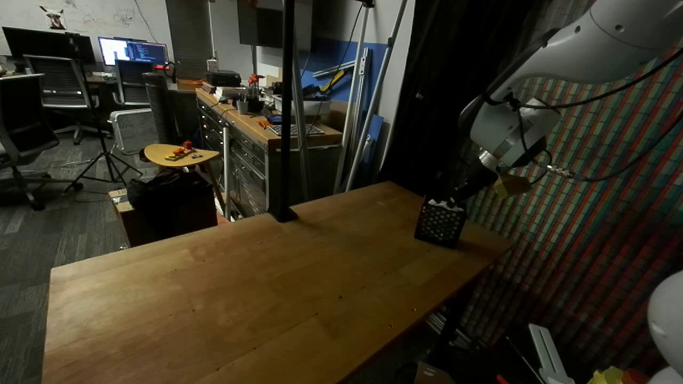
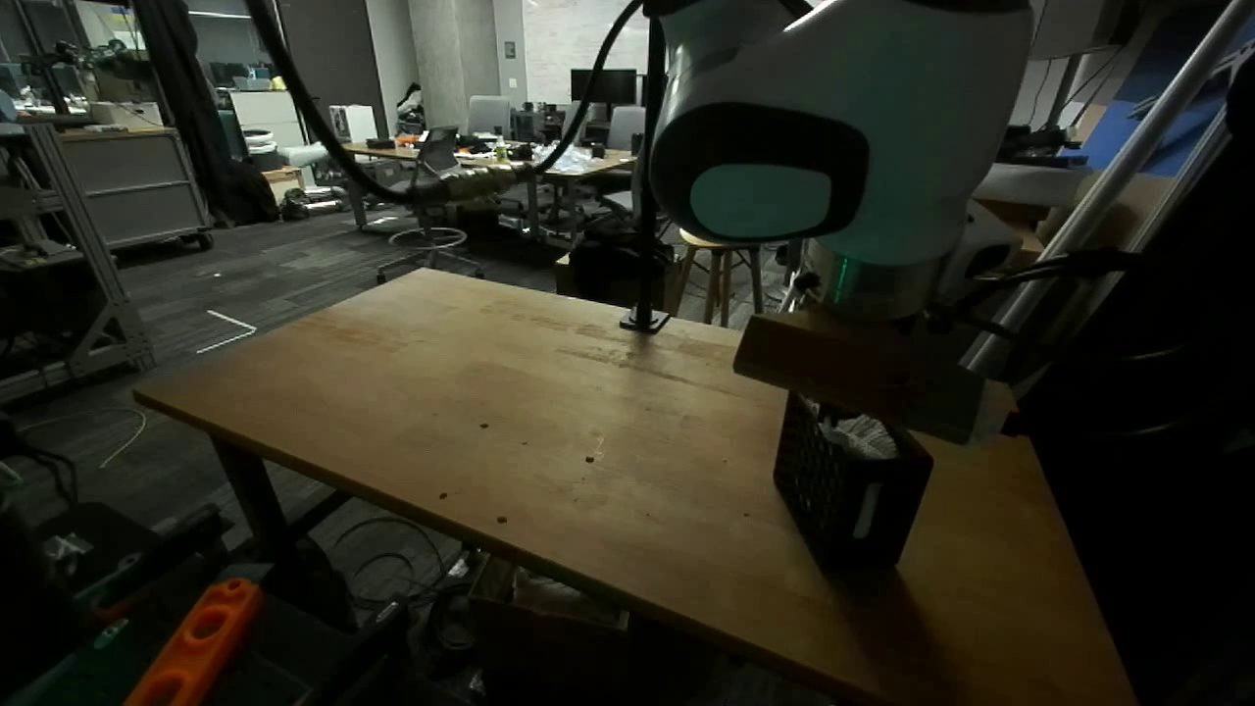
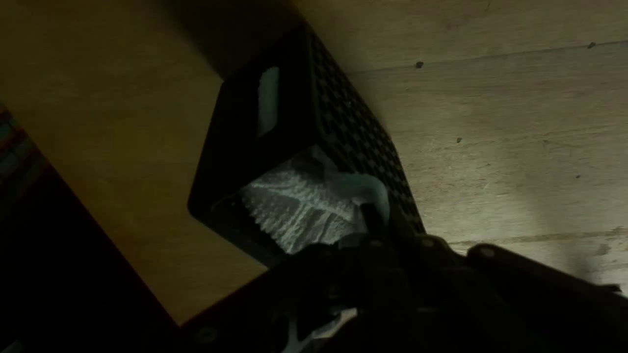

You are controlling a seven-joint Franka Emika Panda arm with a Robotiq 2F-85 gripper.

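Note:
A black basket (image 1: 440,223) with perforated sides stands near the right end of the wooden table. Pale ribbed cloth (image 3: 303,206) fills its top, and a smooth bluish-white fold (image 3: 362,187) bulges up at one side. My gripper is at the basket's opening, its dark fingers against that fold. It looks shut on the pale cloth, though the dimness hides the grip and I cannot tell whether the rim is also between the fingers. In exterior view 2 the arm hides the gripper above the basket (image 2: 853,500).
The wooden table (image 1: 243,288) is bare to the left of the basket. A black post (image 1: 283,128) rises at its far edge. A dark curtain (image 1: 454,96) and a striped hanging (image 1: 589,237) stand close by the table's right end.

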